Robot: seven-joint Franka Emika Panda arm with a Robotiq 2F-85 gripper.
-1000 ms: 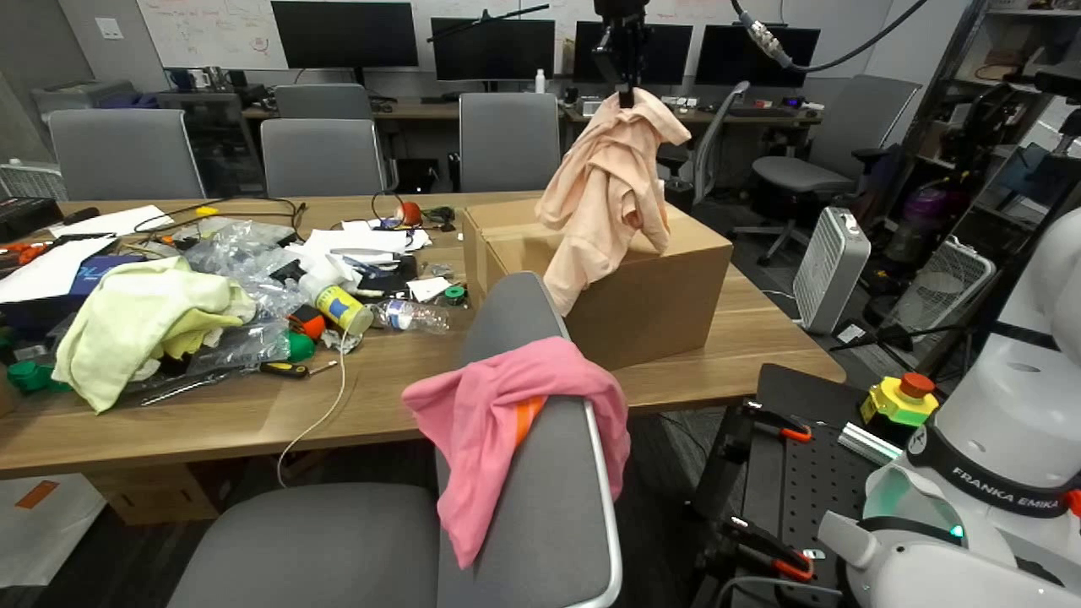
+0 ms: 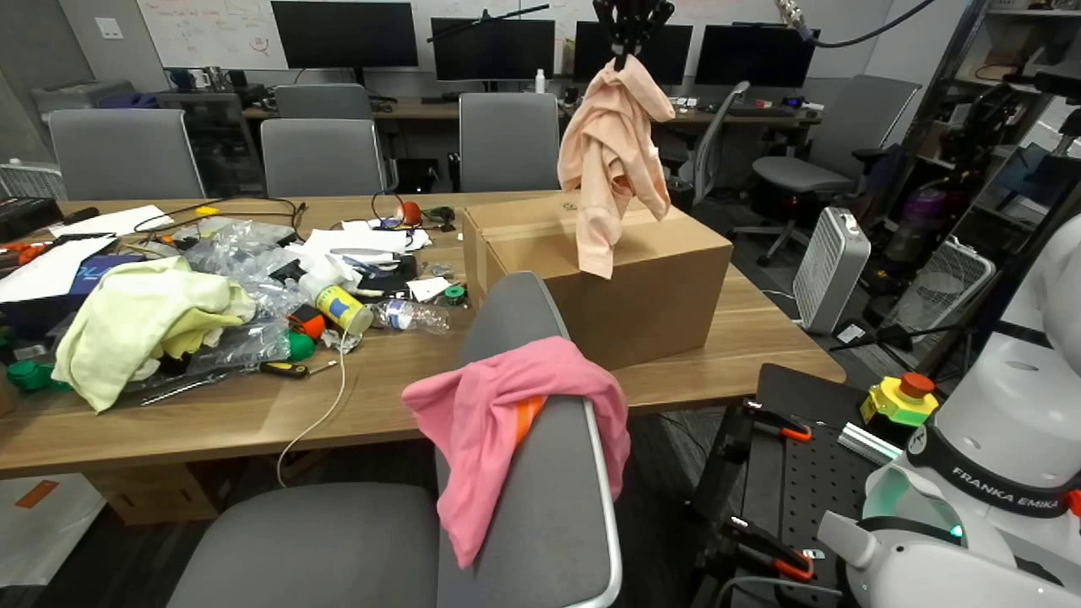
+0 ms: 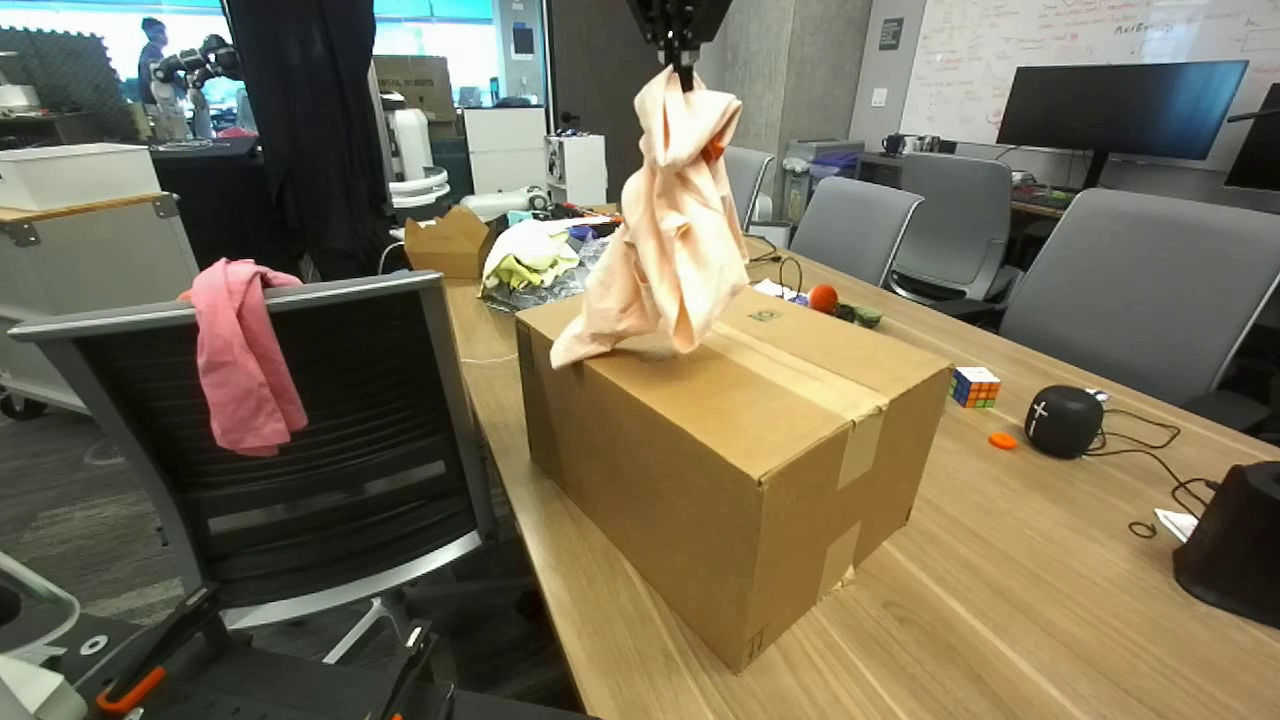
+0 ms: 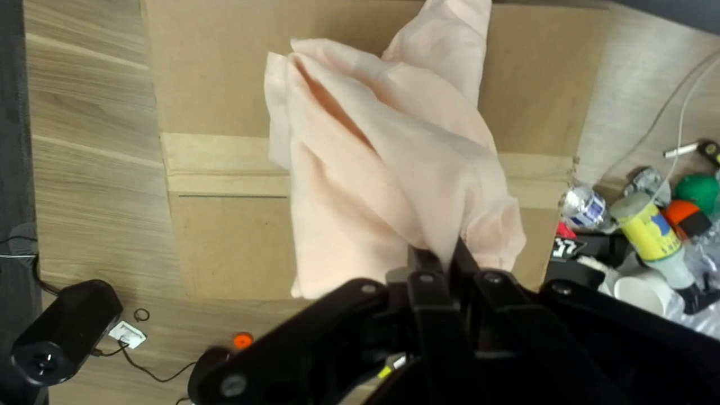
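Observation:
A peach cloth (image 2: 614, 152) hangs in loose folds from my gripper (image 2: 621, 59), which is shut on its top end. In exterior view 2 the cloth (image 3: 678, 222) dangles over the near left part of a closed cardboard box (image 3: 792, 396); its lower corner is at the box top, and I cannot tell whether it touches. From the wrist, the cloth (image 4: 385, 162) spreads below the black fingers (image 4: 426, 270) and covers the middle of the taped box top (image 4: 223, 236). A pink cloth (image 2: 507, 405) is draped over the back of a grey chair (image 2: 532, 507).
Left on the table lies clutter: a yellow-green cloth (image 2: 152, 319), plastic bags, a bottle (image 2: 410, 316) and a screwdriver (image 2: 286, 370). Beyond the box are a Rubik's cube (image 3: 975, 386) and a black speaker (image 3: 1064, 420). Bare table (image 3: 1020, 576) lies right of the box.
My gripper has risen with the peach cloth in it. The cloth's lower end swung from the box's front edge to hang straighter over the box. The pink cloth has stayed put.

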